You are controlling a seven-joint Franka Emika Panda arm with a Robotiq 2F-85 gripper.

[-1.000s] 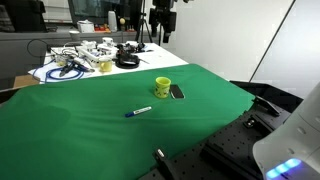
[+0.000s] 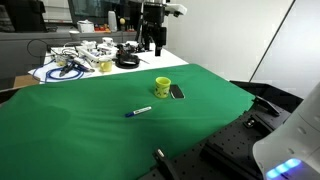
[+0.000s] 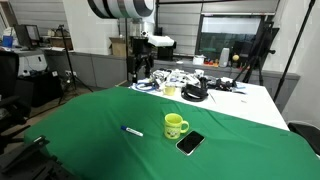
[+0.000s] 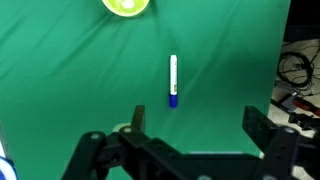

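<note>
My gripper (image 2: 146, 46) hangs open above the green table, with nothing between its fingers; it also shows as a raised gripper (image 3: 140, 74) in exterior view 2. A white marker with a blue end (image 4: 173, 82) lies on the cloth below, ahead of the spread fingers in the wrist view. That marker (image 2: 138, 112) rests in front of a yellow-green cup (image 2: 162, 87), clear of it. The cup (image 3: 174, 126) stands upright, its handle to the right in exterior view 2. Only part of the cup (image 4: 126, 5) enters the wrist view, at the top.
Beside the cup lies a dark phone (image 2: 177, 92). Behind the green surface, a white table (image 3: 232, 100) carries cables, tools and a yellow mug (image 2: 105, 66). Open green cloth (image 2: 60, 125) spreads to the left of the marker.
Over the last second my gripper has come lower and slightly left in exterior view 1. The marker, cup and phone have stayed put.
</note>
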